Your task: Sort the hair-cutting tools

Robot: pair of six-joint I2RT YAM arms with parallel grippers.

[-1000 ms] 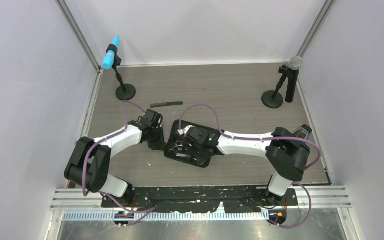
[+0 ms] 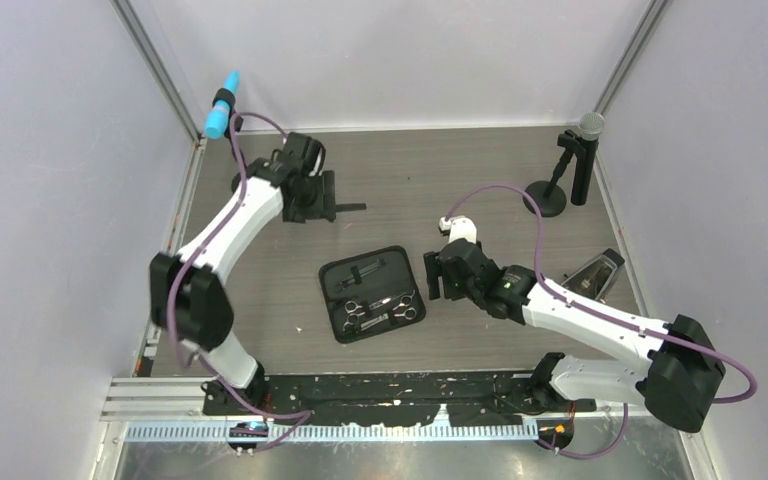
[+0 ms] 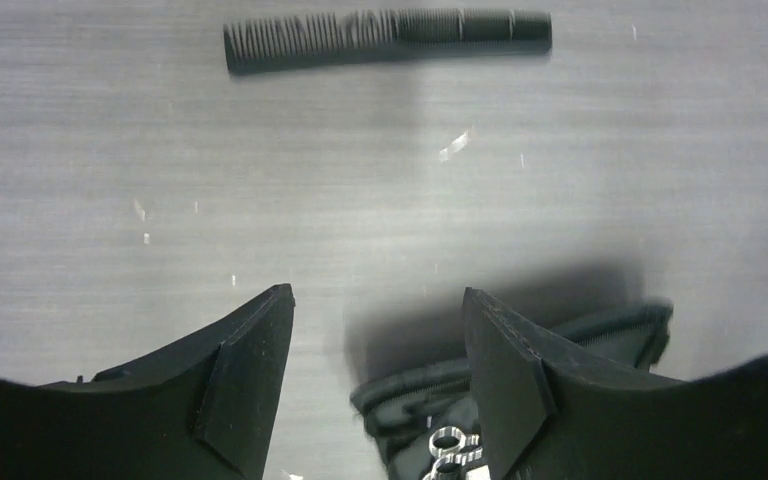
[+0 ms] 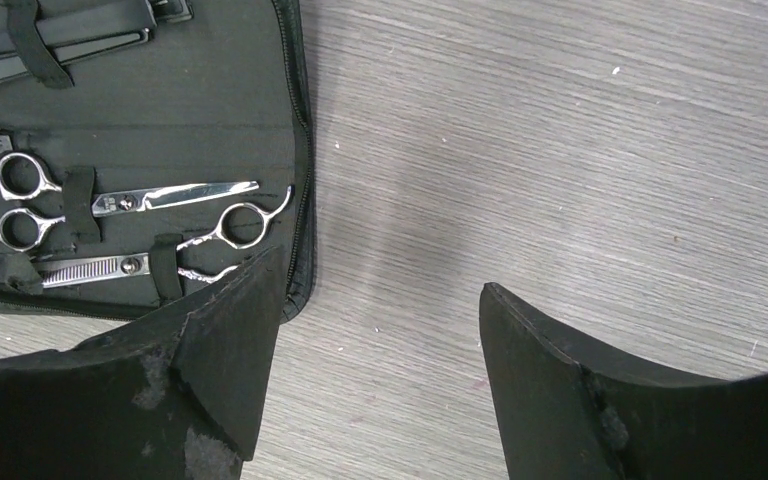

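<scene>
A black zip case [image 2: 340,335] lies open at front centre, holding two silver scissors [image 4: 180,195] under straps and dark flat tools [image 4: 110,22] in its upper part. A black comb [image 3: 388,42] lies on the table behind it, partly covered by my left arm in the top view. My left gripper is raised behind the case, open and empty, with the comb ahead of it in its wrist view. My right gripper is open and empty, just right of the case.
A blue cylinder [image 2: 218,118] on a stand is at back left, a microphone stand [image 2: 545,199] at back right. A clipper-like device [image 2: 592,275] lies at the right edge. The back centre of the table [image 2: 430,160] is clear.
My left arm has risen and swung toward the back, near the comb. My right gripper has moved right, off the case, uncovering the scissors.
</scene>
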